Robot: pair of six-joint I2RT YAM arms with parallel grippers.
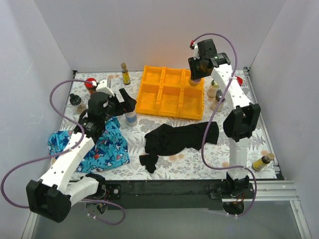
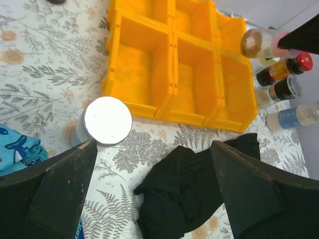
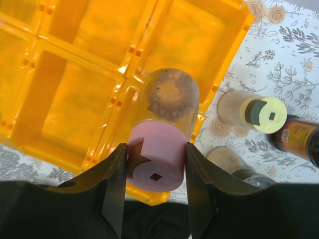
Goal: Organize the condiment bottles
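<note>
An orange six-compartment organizer (image 1: 170, 107) stands at the back middle. My right gripper is shut on a clear bottle with a pink cap (image 3: 171, 99), held over its right compartments. My left gripper (image 1: 122, 102) stands open above a white-lidded bottle (image 2: 107, 121), left of the organizer, with nothing between its fingers. Other condiment bottles stand to the right, including a yellow-capped one (image 3: 251, 109), a dark one (image 3: 296, 139) and a grinder (image 3: 224, 162). More stand at the back left, one with a yellow label (image 1: 125, 74).
A black cloth (image 1: 177, 142) lies across the front middle, and a blue patterned cloth (image 1: 107, 152) at the front left. A bottle (image 1: 261, 163) lies or stands at the front right corner. The table between the cloths and front edge is partly clear.
</note>
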